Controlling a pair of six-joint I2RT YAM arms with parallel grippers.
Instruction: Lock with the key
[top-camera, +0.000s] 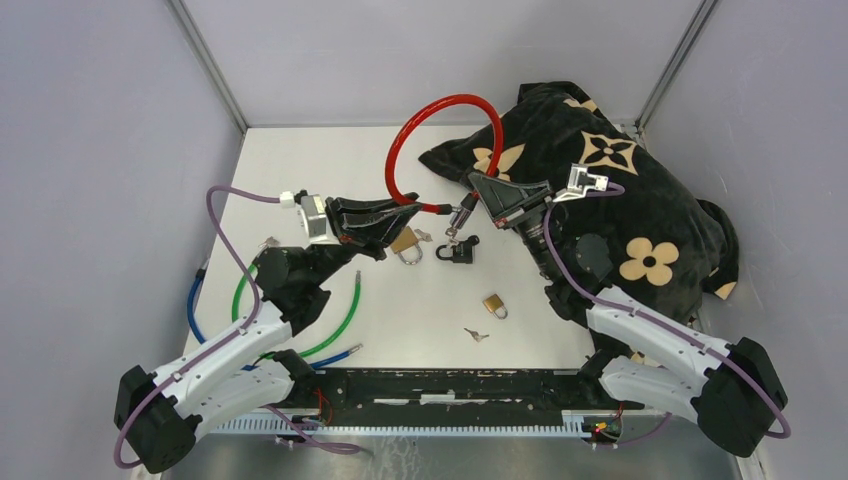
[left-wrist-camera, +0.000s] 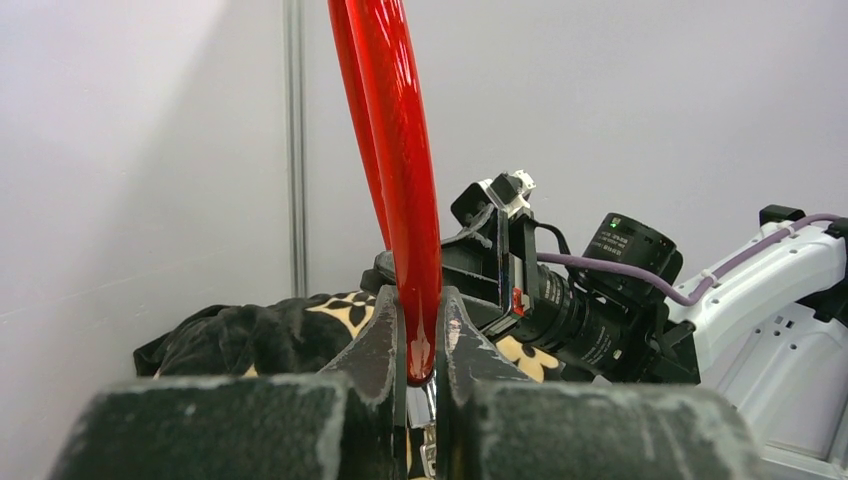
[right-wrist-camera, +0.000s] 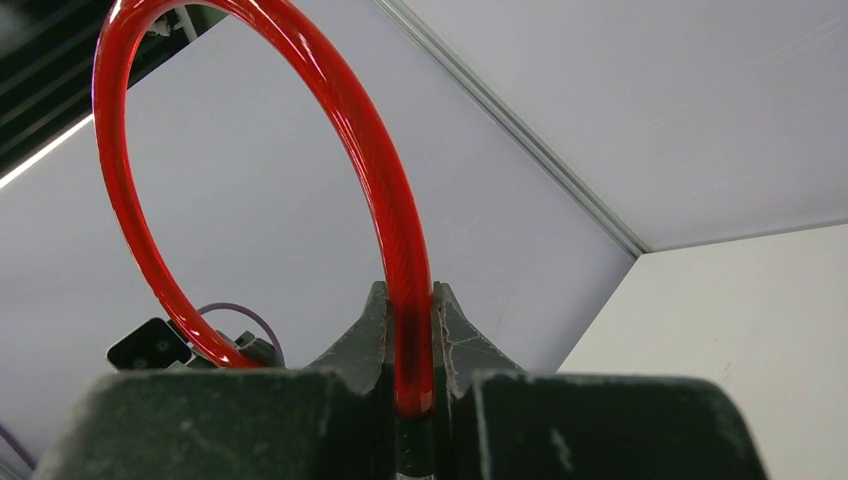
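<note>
A red cable lock (top-camera: 447, 100) arches in a loop between my two grippers, its two ends close together above the table. My left gripper (top-camera: 415, 200) is shut on the red cable near one end, and in the left wrist view the cable (left-wrist-camera: 405, 170) rises from between the fingers. The other end is in my right gripper (top-camera: 474, 184), shut on the cable (right-wrist-camera: 408, 300) just above its black sleeve. Between the grippers hangs the metal lock end (top-camera: 459, 218); whether the ends are joined cannot be told. A small key (top-camera: 449, 234) seems to hang below it.
On the table below lie a black padlock (top-camera: 458, 251), a brass padlock (top-camera: 405, 243), a smaller brass padlock (top-camera: 495, 304) and loose keys (top-camera: 476, 335). Green (top-camera: 345, 322) and blue cables (top-camera: 192, 300) lie at left. A black patterned cloth (top-camera: 620, 200) covers the right side.
</note>
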